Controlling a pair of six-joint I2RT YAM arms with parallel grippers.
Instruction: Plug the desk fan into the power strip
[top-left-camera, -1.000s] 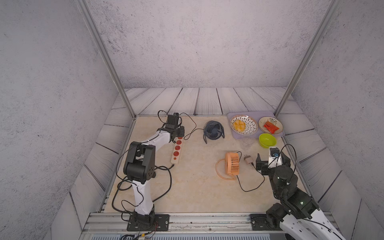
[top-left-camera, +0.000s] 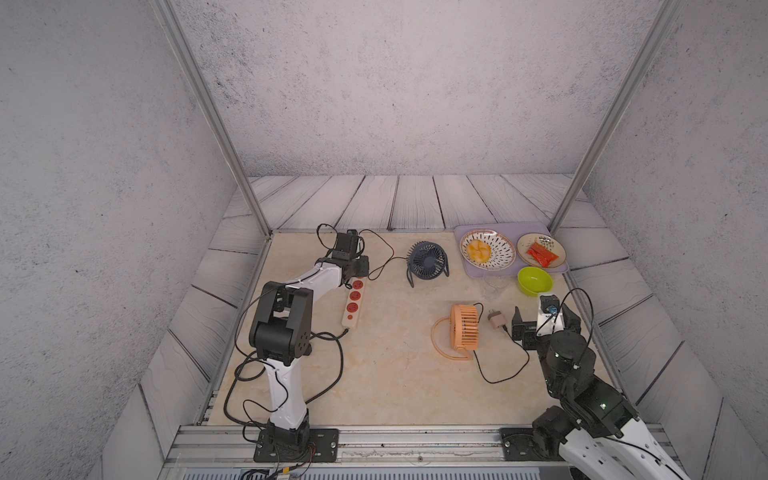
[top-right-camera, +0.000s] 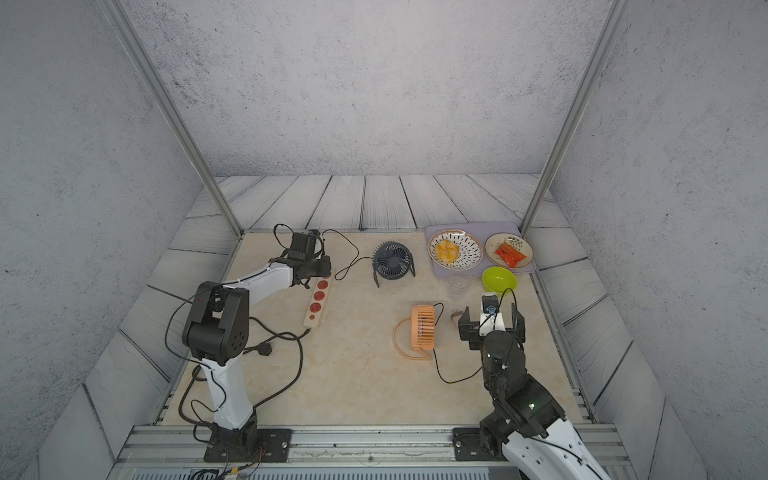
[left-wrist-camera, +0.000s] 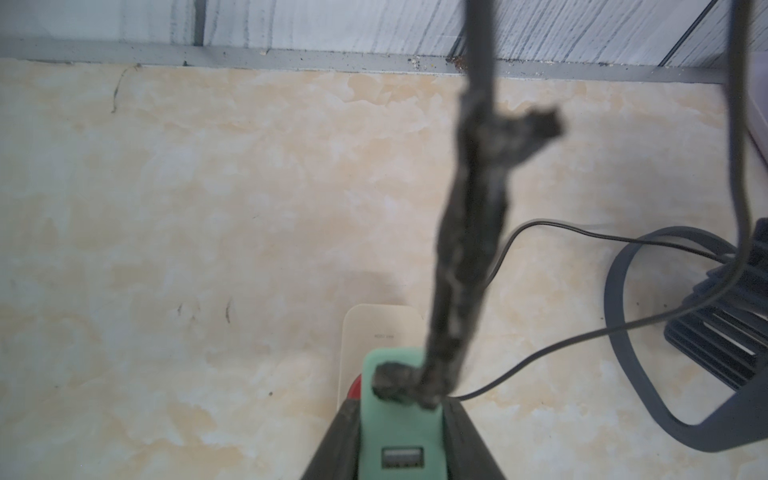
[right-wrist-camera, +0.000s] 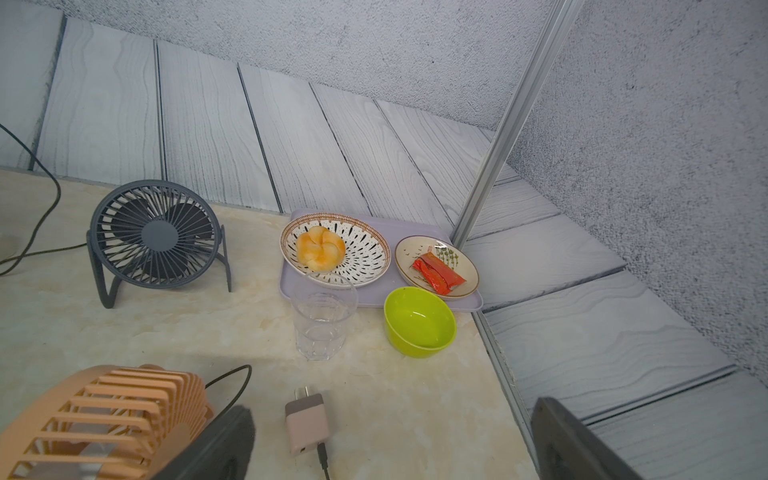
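A pale green plug adapter (left-wrist-camera: 392, 364) is held in my left gripper, which is shut on it above the far end of the white power strip (top-left-camera: 351, 314). A red socket of the strip shows beside the adapter in the left wrist view; its prongs are hidden, so I cannot tell whether they touch a socket. The dark blue desk fan (top-left-camera: 428, 261) stands right of the strip, a thin black cable running from it toward the left gripper. My right gripper is open and empty at the table's right side.
An orange fan (top-left-camera: 464, 326) and a pinkish charger plug (right-wrist-camera: 307, 421) lie left of the right gripper. Behind them are a clear cup (right-wrist-camera: 322, 316), a green bowl (right-wrist-camera: 420, 322) and a lilac tray (right-wrist-camera: 372, 296) with dishes. The strip's thick black cord (top-left-camera: 339, 376) curls at front left.
The left gripper has shifted slightly toward the front and lower, now covering the strip's farthest socket in the top left view. The right arm looks unmoved.
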